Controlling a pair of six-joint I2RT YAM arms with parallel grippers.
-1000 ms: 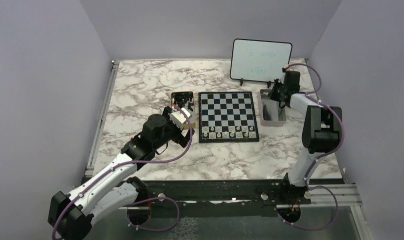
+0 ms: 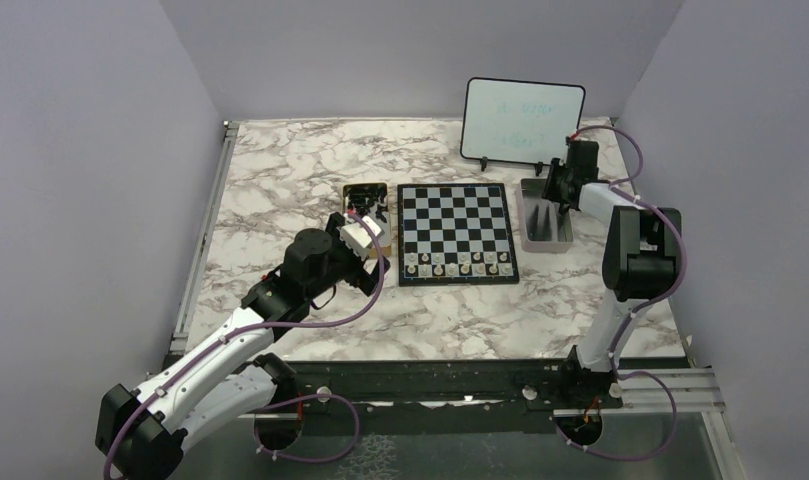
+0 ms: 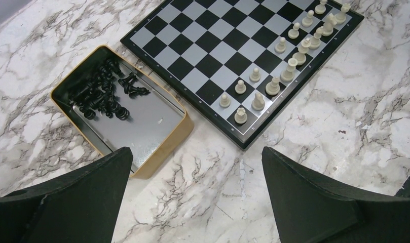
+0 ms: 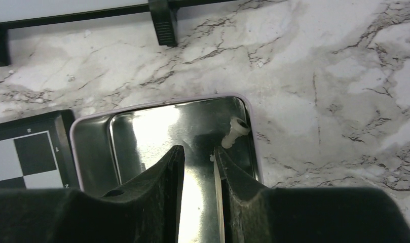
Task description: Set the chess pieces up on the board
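Observation:
The chessboard [image 2: 456, 215] has white pieces [image 3: 288, 71] standing in two rows along its near edge. One square in the front row of pawns is bare. A single white pawn [image 4: 235, 132] lies on its side in the far right corner of the grey tray [image 4: 157, 104]. Over that tray, my right gripper is open, its fingers a narrow gap apart and the pawn just beyond the right fingertip. My left gripper stands wide open and empty above the table, near the tan-rimmed box [image 3: 164, 144] where black pieces [image 3: 104, 93] lie heaped.
A whiteboard [image 2: 522, 120] stands behind the grey tray, its foot [image 4: 163, 25] close to the tray's far edge. Bare marble [image 2: 290, 170] lies at the left, and the strip in front of the board is clear too.
My right arm has shifted slightly, its gripper staying over the far part of the grey tray. The left arm and the pieces on the board have not moved.

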